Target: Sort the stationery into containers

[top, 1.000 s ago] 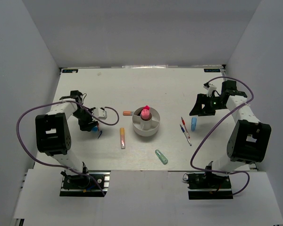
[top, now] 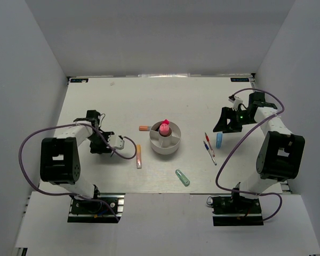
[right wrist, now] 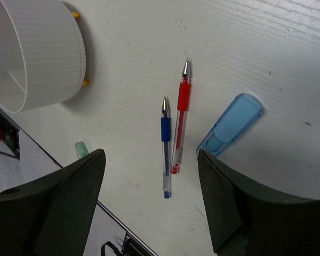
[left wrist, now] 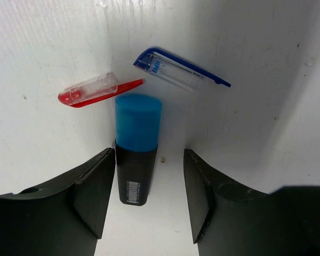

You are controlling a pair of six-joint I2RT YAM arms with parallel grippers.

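Note:
A white round divided container (top: 165, 143) holds pink items at the table's centre. In the left wrist view, my open left gripper straddles a blue-and-black object (left wrist: 136, 122), with a red pen cap (left wrist: 82, 96) and blue pen cap (left wrist: 173, 69) just beyond. My open right gripper is above the right side, with a blue pen (right wrist: 165, 141), red pen (right wrist: 182, 101) and light-blue item (right wrist: 234, 120) in view, nothing held.
An orange tube (top: 138, 157), a short orange item (top: 144, 128) and a green item (top: 182, 177) lie around the container. The back of the table is clear.
My left gripper has moved slightly toward the table's front, now covering the small items there in the top view. The right arm has barely moved.

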